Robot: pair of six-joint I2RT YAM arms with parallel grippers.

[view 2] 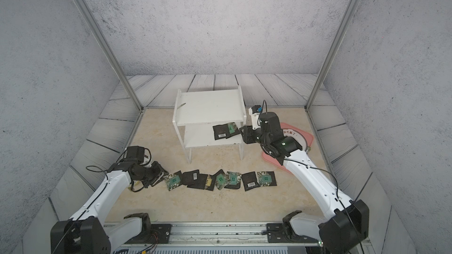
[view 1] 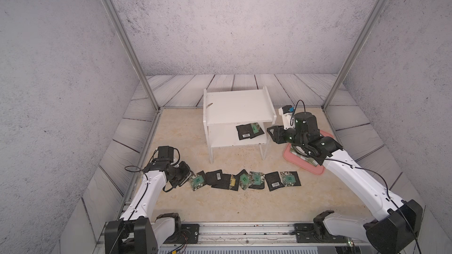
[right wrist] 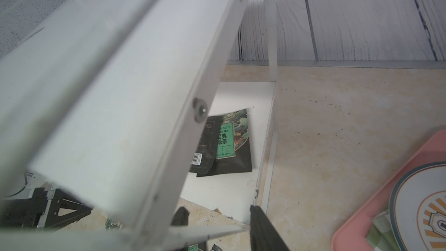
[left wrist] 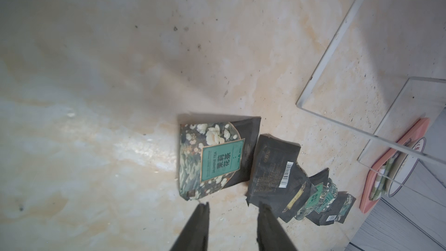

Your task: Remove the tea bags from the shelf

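Observation:
Two overlapping black-and-green tea bags [right wrist: 233,146] lie on the lower level of the white shelf [view 1: 238,108], towards its right side. My right gripper is beside the shelf's right end, part open, with nothing between its fingers. On the table in front of the shelf, several more tea bags [view 1: 254,178] lie in a row, some overlapping. At the row's left end is a floral tea bag [left wrist: 216,155] with a green label. My left gripper stands just left of that bag, its fingers apart and nothing between them.
A pink tray [view 2: 303,136] holding a round plate [right wrist: 425,213] and green items sits to the right of the shelf, partly under the right arm. The shelf's legs and side edges stand close to the right gripper. Free table lies left of the shelf.

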